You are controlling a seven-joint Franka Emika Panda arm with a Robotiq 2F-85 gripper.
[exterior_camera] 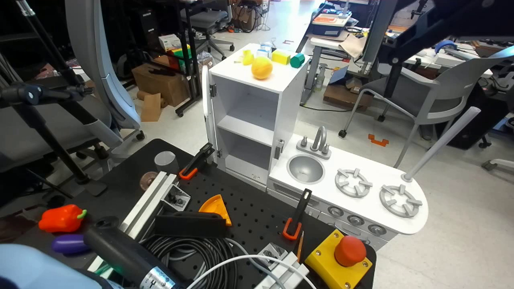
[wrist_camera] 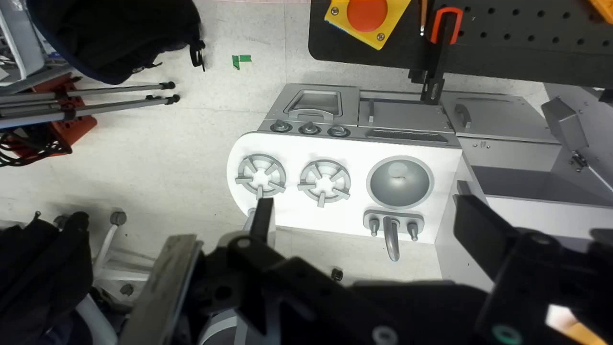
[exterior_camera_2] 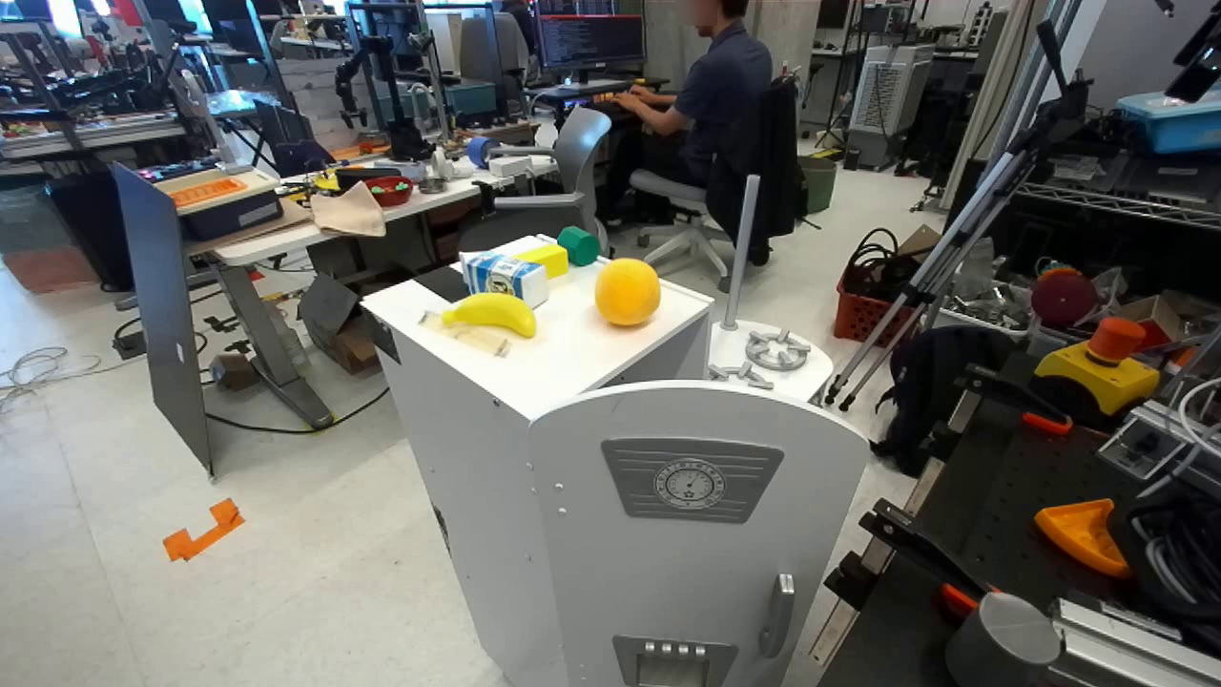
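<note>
My gripper stands open above the toy kitchen, its two black fingers wide apart with nothing between them. Below, in the wrist view, lie the white counter, the sink bowl (wrist_camera: 399, 181), the faucet (wrist_camera: 391, 236) and two grey burners (wrist_camera: 324, 181). Part of the black arm (exterior_camera: 436, 29) enters exterior view 1 at the upper right. On top of the white cabinet (exterior_camera_2: 549, 366) rest an orange (exterior_camera_2: 627, 292), a banana (exterior_camera_2: 489, 314), a blue-and-white carton (exterior_camera_2: 504, 279), a yellow block (exterior_camera_2: 543, 261) and a green piece (exterior_camera_2: 578, 245). The cabinet door (exterior_camera_2: 698, 527) hangs open; its shelves (exterior_camera: 245, 129) look empty.
A black pegboard table (exterior_camera: 250, 207) borders the kitchen, carrying clamps, cables and a yellow box with a red button (exterior_camera: 350, 250). A red pepper (exterior_camera: 62, 218) and a purple eggplant (exterior_camera: 70, 244) lie at its left. The sink and burners are clear.
</note>
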